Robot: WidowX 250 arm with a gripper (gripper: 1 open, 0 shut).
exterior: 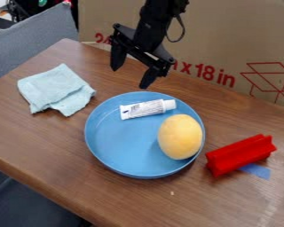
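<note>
My black gripper (132, 69) hangs open above the back of the table, its two fingers spread apart with nothing between them. In front of it lies a round blue plate (118, 142) holding a white tube (145, 109) near its back and a yellow rounded object (180, 136) at its right. A folded pale blue cloth (56, 90) lies to the left of the plate, and a red object (238, 155) lies to the right, beside a piece of blue tape.
A cardboard box (240, 44) stands along the back. The wooden table (79, 186) is clear at the front left. A grey padded surface lies beyond its left edge.
</note>
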